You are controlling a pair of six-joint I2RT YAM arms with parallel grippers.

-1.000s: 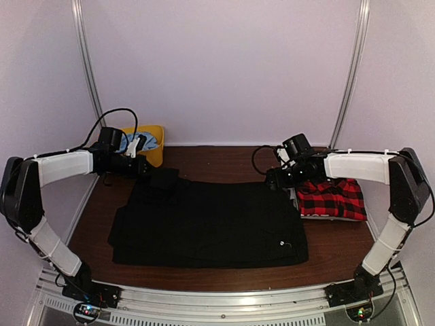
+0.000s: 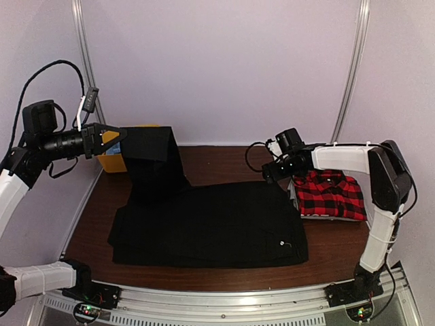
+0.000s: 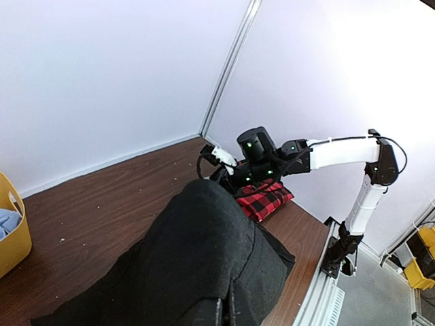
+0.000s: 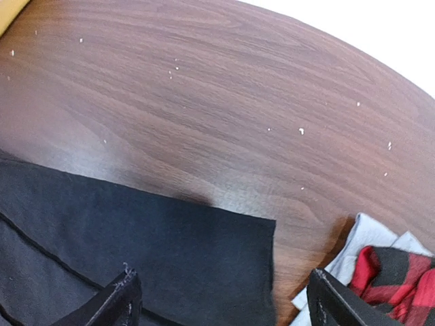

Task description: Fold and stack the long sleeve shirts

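A black long sleeve shirt [image 2: 211, 221] lies spread over the middle of the table, its upper left part raised off the surface. My left gripper [image 2: 121, 134] is shut on that raised cloth, high at the left; in the left wrist view the black fabric [image 3: 211, 251] bunches up from the fingertips [image 3: 219, 314]. My right gripper stands open above the black shirt's far right corner, with nothing gripped. On the right, a red and black checked shirt [image 2: 329, 198] sits folded on a pale grey garment [image 4: 367, 238].
A yellow bin [image 2: 112, 163] with light blue cloth [image 3: 8, 221] in it stands at the back left, partly behind the raised fabric. Bare brown table [image 2: 217, 163] runs along the back. A metal rail [image 2: 224, 295] borders the front.
My left gripper has risen and moved left, lifting the black shirt's upper left part from the table into the air. The right arm has shifted only slightly left.
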